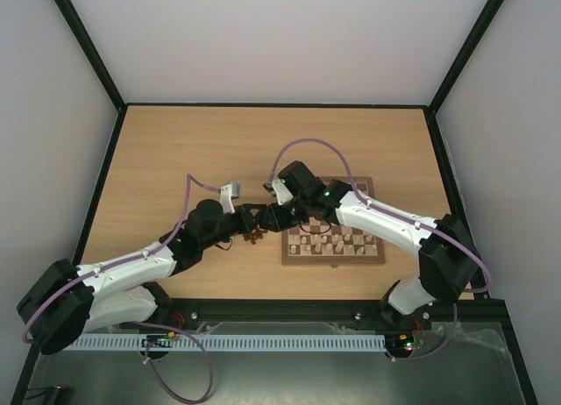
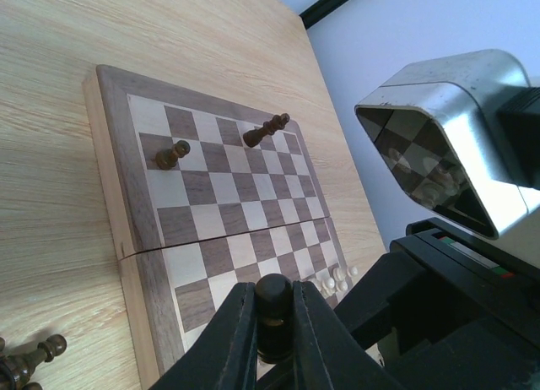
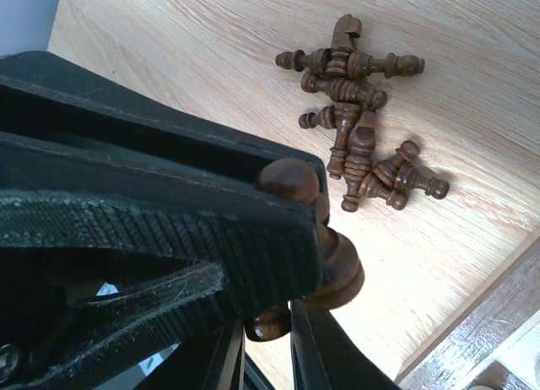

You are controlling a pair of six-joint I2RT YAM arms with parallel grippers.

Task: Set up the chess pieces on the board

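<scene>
My left gripper is shut on a dark brown chess piece (image 2: 274,290), whose rounded end shows between the fingertips. My right gripper meets it tip to tip, also shut on a dark piece (image 3: 337,270); this appears to be the same piece, partly covered by the left fingers (image 3: 169,213). In the top view the two grippers touch just left of the chessboard (image 1: 333,259). On the board stand a small dark piece (image 2: 171,155) near one edge and a taller one (image 2: 267,130) farther along. Pale pieces (image 2: 337,276) line the opposite side.
Several dark pieces (image 3: 354,120) lie in a loose heap on the table left of the board. The right arm (image 1: 386,219) covers part of the board from above. Behind the arms the table (image 1: 219,142) is clear.
</scene>
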